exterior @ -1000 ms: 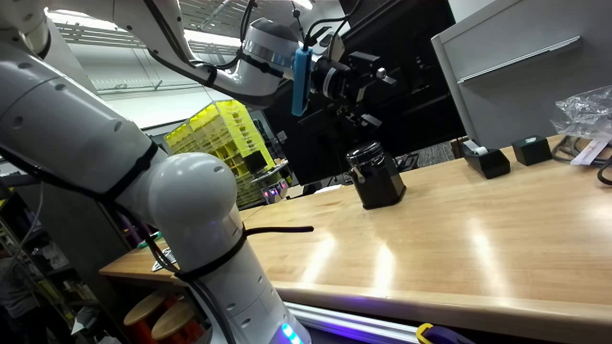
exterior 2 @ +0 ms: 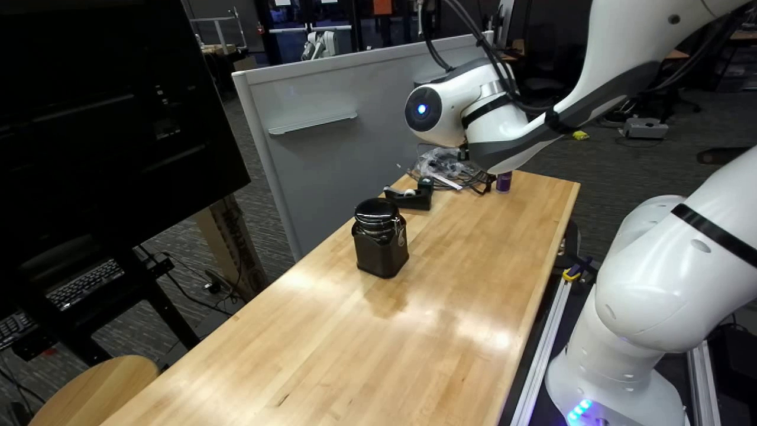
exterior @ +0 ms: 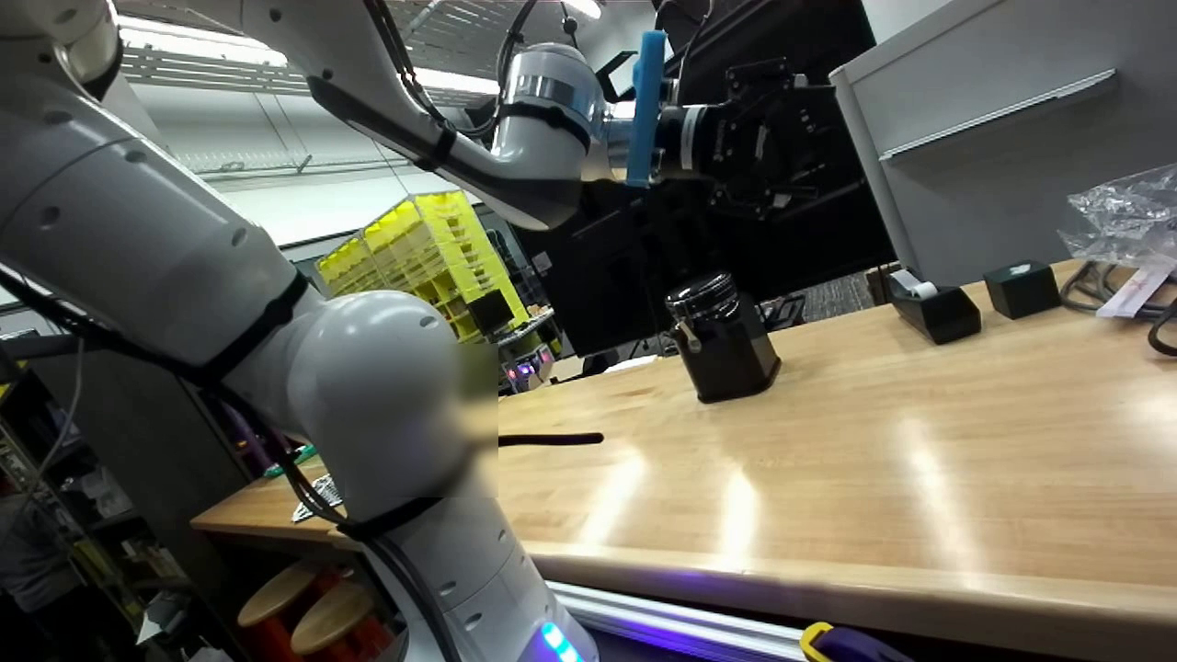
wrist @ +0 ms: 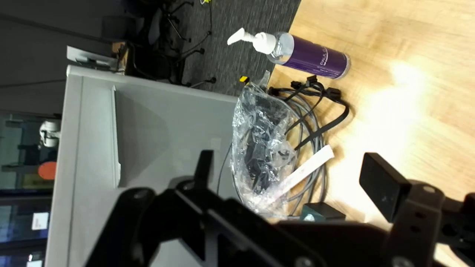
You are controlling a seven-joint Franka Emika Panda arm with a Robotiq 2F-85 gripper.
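Observation:
High above the table's far side, my gripper (exterior: pixel 781 138) hangs clear of every object. In the wrist view its two black fingers (wrist: pixel 383 186) stand wide apart, so it is open, and nothing is held between them. A black square canister (exterior: pixel 728 353) with a round clamped lid stands upright on the wooden table, below the gripper and apart from it. From the other side, the same canister (exterior 2: pixel 381 248) shows its metal clasp, with the lid down. In that second exterior view the gripper is hidden behind the arm's wrist.
A black tape dispenser (exterior: pixel 938 309) and a small black box (exterior: pixel 1022 289) lie beyond the canister. Cables (wrist: pixel 318 133), a clear plastic bag (wrist: pixel 262 147) and a purple pump bottle (wrist: pixel 318 58) crowd the table's end. A grey partition (exterior 2: pixel 340 163) borders the table. Its front half is bare.
The arm's upper part and the gripper have shifted to the right in exterior view 1, and the gripper has turned. The canister and other table objects stand where they were.

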